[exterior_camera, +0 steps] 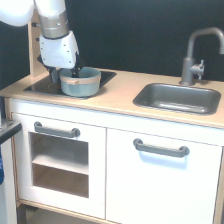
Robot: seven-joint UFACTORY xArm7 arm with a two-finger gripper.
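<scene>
A grey-blue pot (81, 86) stands upright on the dark stove top at the back left of the toy kitchen. My white arm reaches down from the top left, and my dark gripper (70, 73) is at the pot's left rear rim, overlapping it in the view. The fingers are small and dark against the dark background. Whether they touch or grasp the rim does not show.
The dark stove top (41, 87) lies under the pot. At the right is a sink (178, 97) with a tall grey faucet (190, 62). Bare wooden counter (118, 95) lies between. Below are cabinet fronts with dark handles (161, 149).
</scene>
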